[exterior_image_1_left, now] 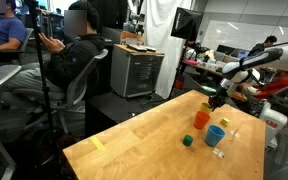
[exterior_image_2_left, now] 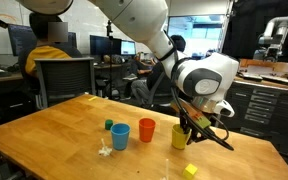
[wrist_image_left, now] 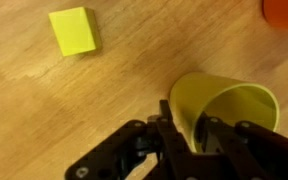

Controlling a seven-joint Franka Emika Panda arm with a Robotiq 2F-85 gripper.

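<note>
A yellow cup (wrist_image_left: 192,95) stands on the wooden table, and in the wrist view its open mouth faces the lower right. My gripper is at the near side of its rim, fingers a little apart with the cup's wall seeming to run between them. Exterior view 2 has the gripper (exterior_image_2_left: 190,130) low over the right side of the yellow cup (exterior_image_2_left: 178,138), the arm covering part of it. Whether the fingers touch the wall cannot be made out. A small yellow block (wrist_image_left: 75,31) lies apart from the cup.
Left of the yellow cup in exterior view 2 are a red-orange cup (exterior_image_2_left: 146,130), a blue cup (exterior_image_2_left: 122,133), a small green object (exterior_image_2_left: 109,125) and a white piece (exterior_image_2_left: 105,148). The table (exterior_image_1_left: 134,150) is mostly bare on its left half.
</note>
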